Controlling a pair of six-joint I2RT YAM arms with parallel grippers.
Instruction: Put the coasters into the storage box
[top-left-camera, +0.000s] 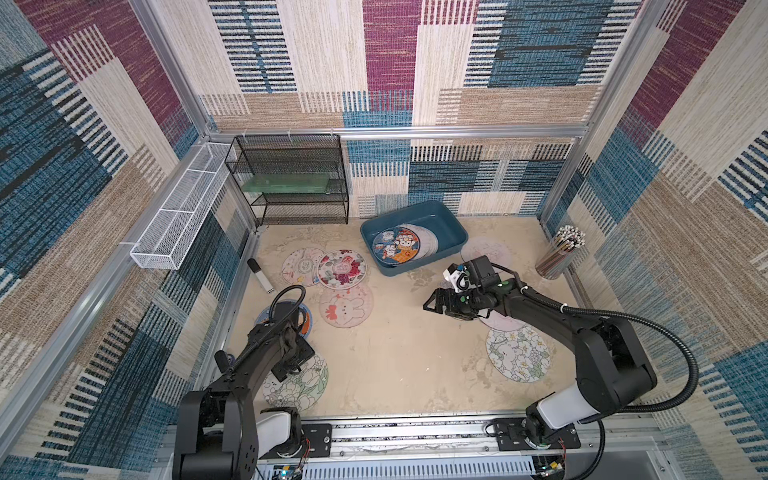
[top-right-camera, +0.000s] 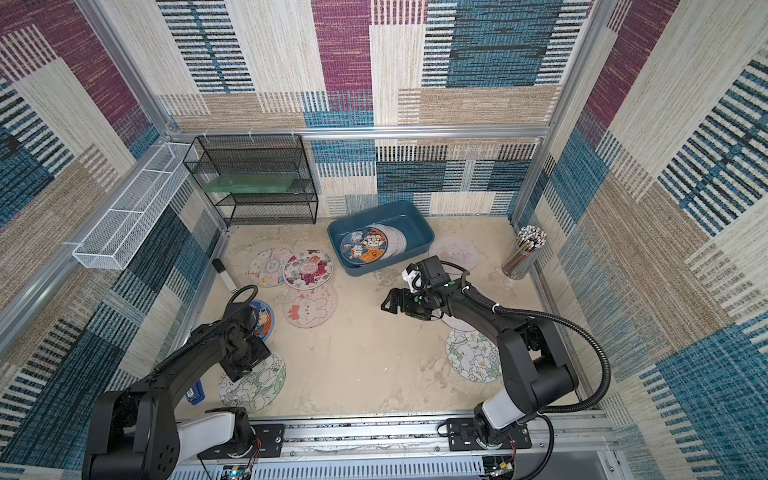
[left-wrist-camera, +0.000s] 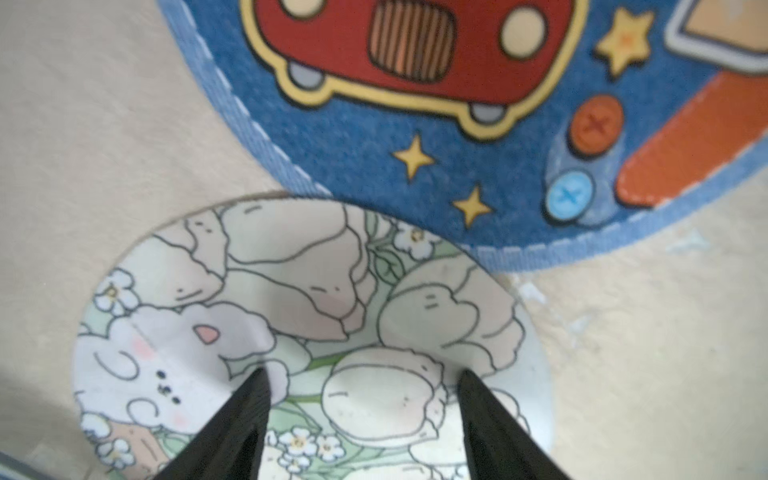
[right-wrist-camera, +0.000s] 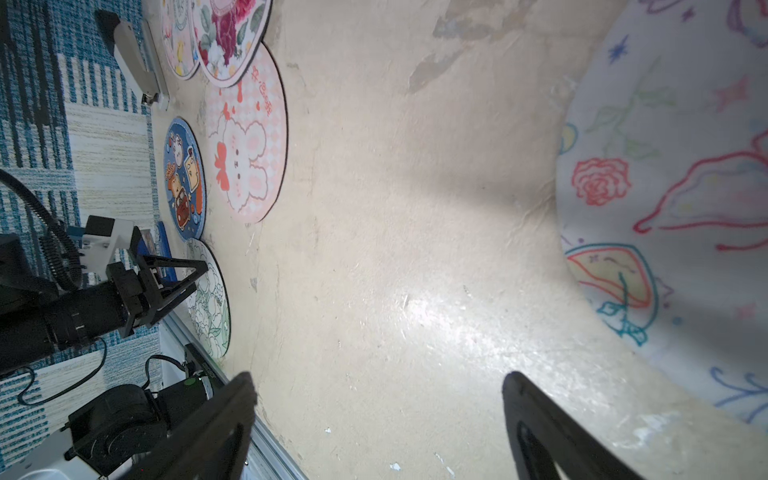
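In the teal storage box lie stacked coasters. My left gripper is low over the green floral coaster, its fingertips on or just above it; whether it grips the coaster is unclear. A blue car coaster lies beside that one. My right gripper is open, low beside a pale drawn coaster at front of the box. Other coasters include a pink rabbit one, a red floral one and a white floral one.
A black wire rack stands back left, a white mesh basket hangs on the left wall, and a cup of sticks stands at the right. A stapler lies at left. The middle floor is clear.
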